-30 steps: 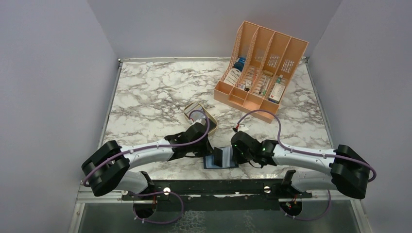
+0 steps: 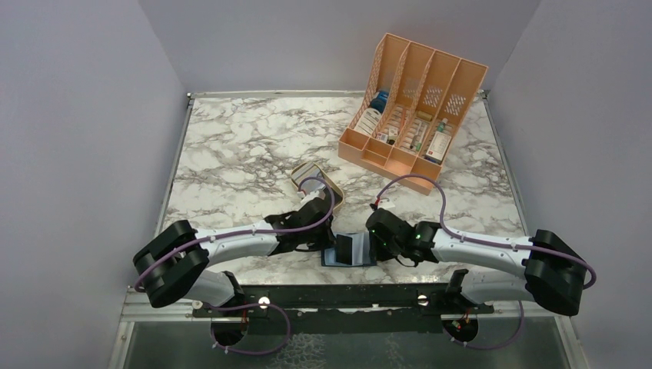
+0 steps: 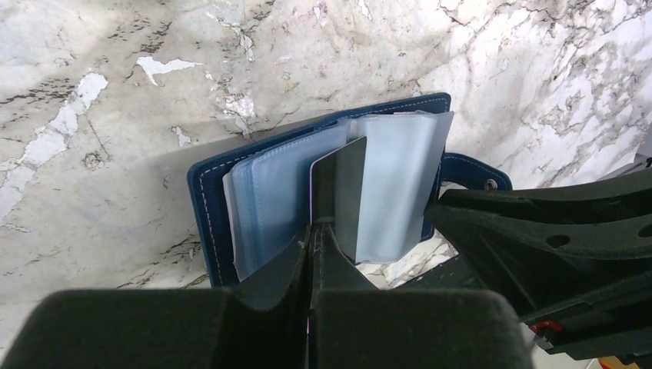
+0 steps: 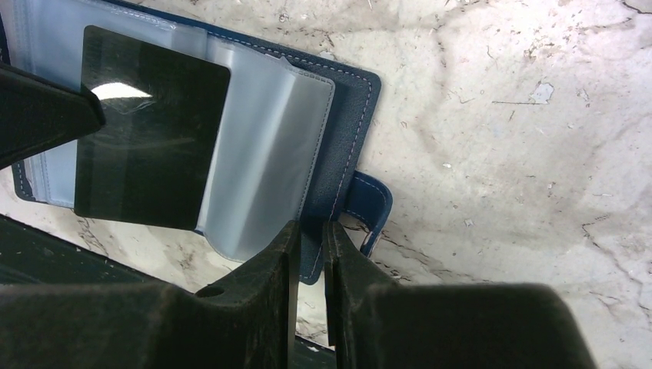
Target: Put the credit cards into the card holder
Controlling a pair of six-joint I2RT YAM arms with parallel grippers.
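Note:
The blue card holder (image 2: 361,257) lies open at the front of the table, between both grippers. A dark card (image 4: 152,138) lies among its clear sleeves (image 4: 261,154). My left gripper is shut at the edge of that card; whether it grips it is hard to tell. My right gripper has its fingertips a small way apart at the sleeve's right edge, over the blue cover, with nothing clearly between them.
A tray (image 2: 340,201) with cards stands behind the left gripper. A peach organizer (image 2: 407,165) with bottles and boxes stands at the back right. The back left of the table is clear.
In the top view my left arm has shifted very slightly to the right. The right arm is almost unchanged.

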